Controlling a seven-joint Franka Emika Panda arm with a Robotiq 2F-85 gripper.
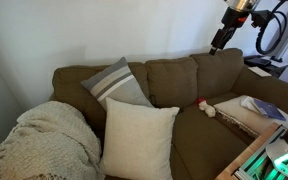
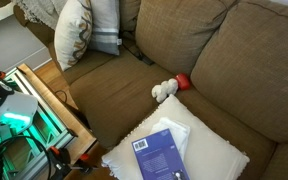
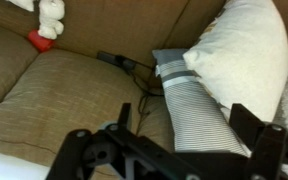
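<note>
My gripper (image 1: 222, 40) hangs high over the right part of the brown couch (image 1: 174, 83), clear of everything on it. In the wrist view its dark fingers stand wide apart, open, with only the couch and pillows visible far beyond them. A small white plush toy with a red part (image 2: 165, 90) lies on the seat by the backrest. The same toy (image 3: 51, 14) shows at the top left of the wrist view. A grey striped pillow (image 1: 117, 84) leans on the backrest, behind a cream pillow (image 1: 139, 140).
A pale fringed cushion (image 2: 210, 153) lies on the seat, bearing a blue book (image 2: 160, 155) and a white item. A fluffy blanket (image 1: 47, 147) covers the couch's left end. A dark strap (image 3: 112, 59) lies near the striped pillow. Bare seat separates pillows and toy.
</note>
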